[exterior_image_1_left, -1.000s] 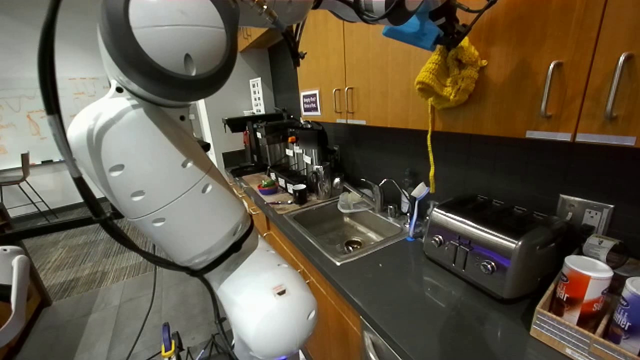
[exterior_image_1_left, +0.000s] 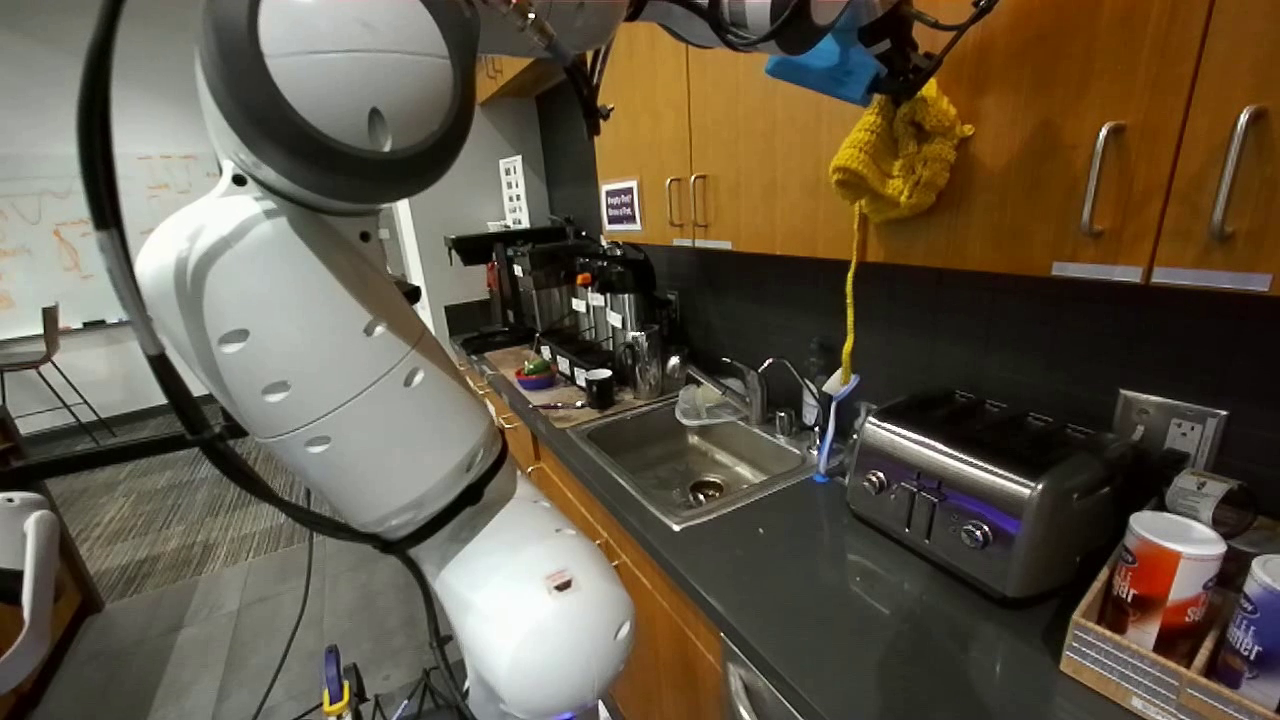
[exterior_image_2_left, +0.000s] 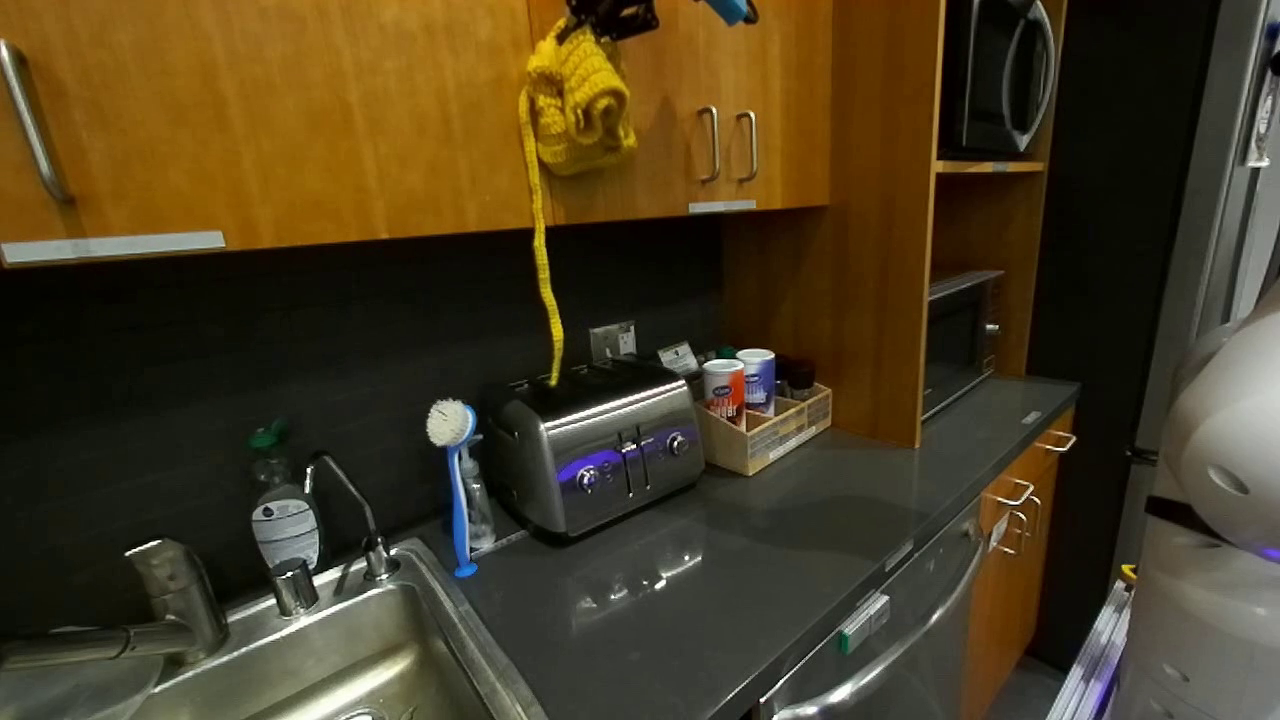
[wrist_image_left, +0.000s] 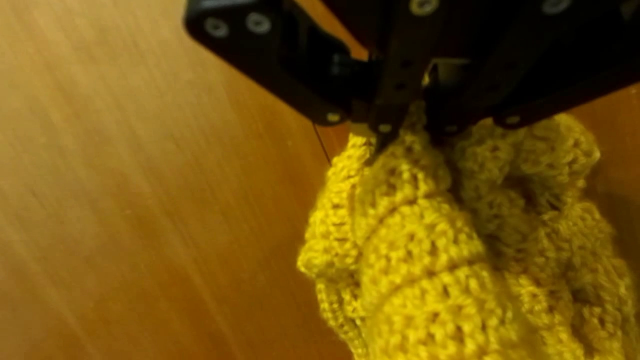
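A bundle of yellow knitted cloth (exterior_image_1_left: 894, 158) hangs in front of the wooden cabinet doors, high over the counter. My gripper is shut on its upper edge; the fabric bunches and folds below the fingertips in the wrist view. From the bundle a long, thin yellow strap (exterior_image_2_left: 542, 264) dangles free. Its lower end comes down in front of the back wall, close to the toaster (exterior_image_2_left: 600, 444) in exterior view 2; whether it touches the toaster I cannot tell.
A blue brush with a white head (exterior_image_2_left: 453, 426) stands upright between the sink (exterior_image_1_left: 696, 462) and the toaster. A wooden box (exterior_image_2_left: 774, 442) of canisters sits beyond the toaster. Cabinet handles (exterior_image_1_left: 1098, 178) stick out near the cloth. The counter front (exterior_image_2_left: 720, 576) is clear.
The dangling strap has swung a little, its lower end now further left in exterior view 1, in line with the brush head. The arm and the bundle look almost unmoved.
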